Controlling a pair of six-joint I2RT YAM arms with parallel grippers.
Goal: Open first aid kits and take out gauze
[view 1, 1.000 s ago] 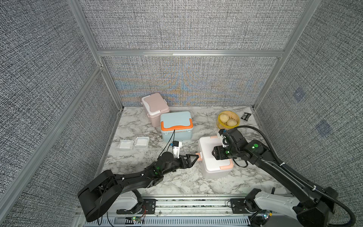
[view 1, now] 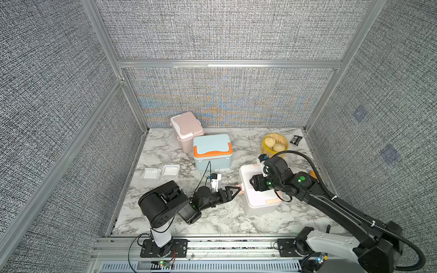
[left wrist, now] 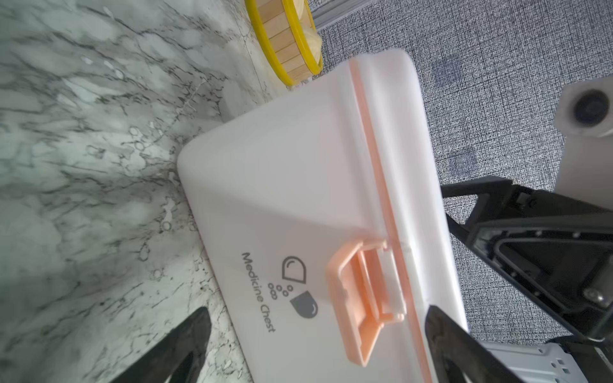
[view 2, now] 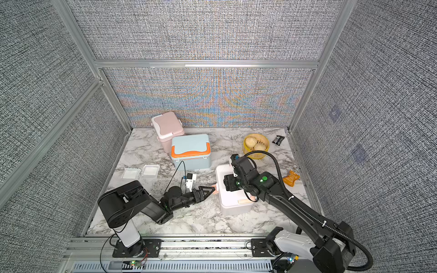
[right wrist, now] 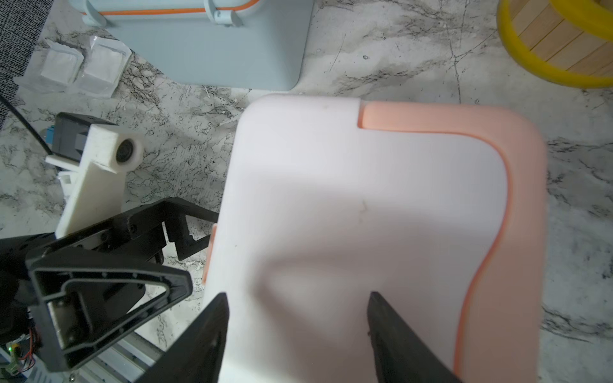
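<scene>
A white medicine chest (left wrist: pixel 268 185) with a peach-trimmed lid (right wrist: pixel 357 172) stands on the right-centre of the table, lid down. The peach latch (left wrist: pixel 348 287) on its left side stands out from the wall. My left gripper is open at that side, fingers spread either side of the latch with a gap to it. My right gripper is low over the lid, its fingers apart above the white top. Whether they pinch anything is unclear. What looks like gauze shows in two white packets at left.
A blue kit with orange trim (view 1: pixel 214 159) and a pink kit (view 1: pixel 186 125) stand behind. Two white packets (view 1: pixel 170 170) lie at left. A yellow-rimmed steamer basket with buns (view 1: pixel 274 144) and a black packet (view 1: pixel 296 140) are at back right; an orange item (view 2: pixel 291 178) lies at right.
My left arm has swung its elbow up and inward, with its gripper still beside the latch and tilted differently. The right gripper has shifted slightly left over the lid. The chest has stayed put.
</scene>
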